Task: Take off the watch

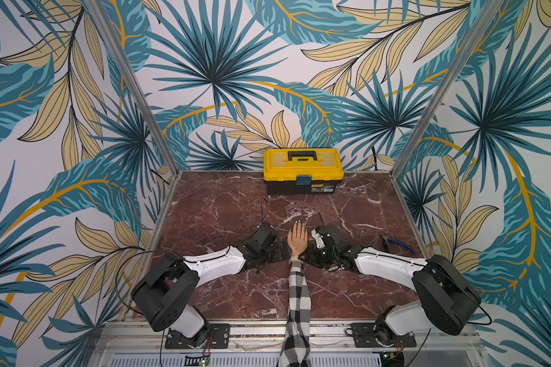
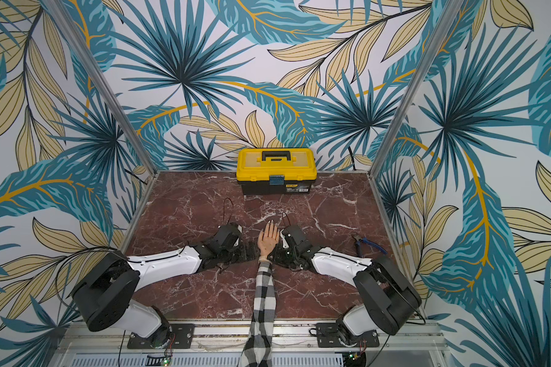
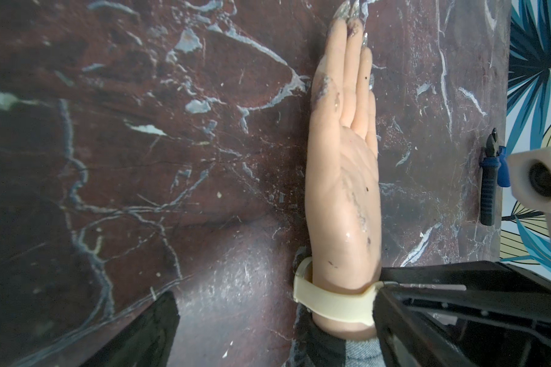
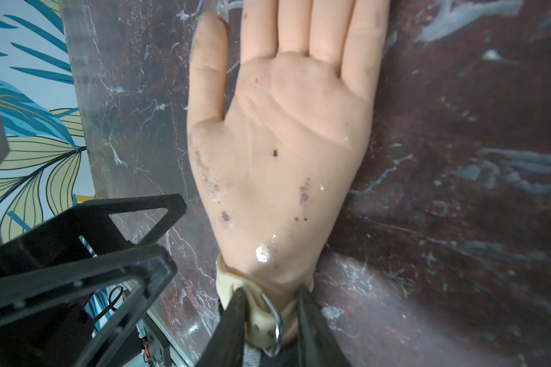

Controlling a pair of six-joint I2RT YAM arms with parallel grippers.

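Note:
A mannequin hand in a plaid sleeve lies palm up between my two grippers. A cream watch strap circles its wrist; in the right wrist view its metal buckle shows. My left gripper is open beside the wrist, the strap and wrist lying just ahead of its fingertips. My right gripper has its fingertips on either side of the buckle end of the strap, part open; whether they grip it I cannot tell.
A yellow and black toolbox stands at the back of the marble table. Blue-handled pliers lie at the right edge. Both arms are close to the hand; the table's back left is clear.

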